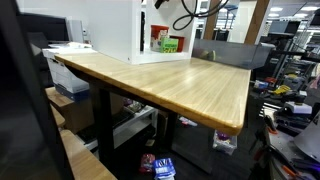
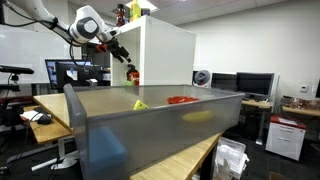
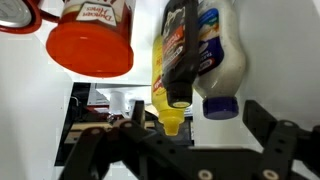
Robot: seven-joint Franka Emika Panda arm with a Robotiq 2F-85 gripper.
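Observation:
In the wrist view, my gripper is open, its two black fingers (image 3: 100,147) well apart. Nothing is between the fingertips. Beyond them lie several bottles: a dark one with a black cap (image 3: 180,92), a yellow-capped one (image 3: 171,122) and a pale one with a purple cap (image 3: 221,106). A large red can or tub (image 3: 92,48) sits to their left. In exterior view 2 my gripper (image 2: 121,50) is high beside the white shelf unit (image 2: 165,50), below the containers (image 2: 135,10) on its top.
A green-and-red group of containers (image 1: 170,45) stands by the white unit on the wooden table (image 1: 180,85). A grey-sided bin (image 2: 150,135) with a yellow piece (image 2: 140,105) and red items (image 2: 182,100) fills the foreground of exterior view 2. Much of the tabletop is clear.

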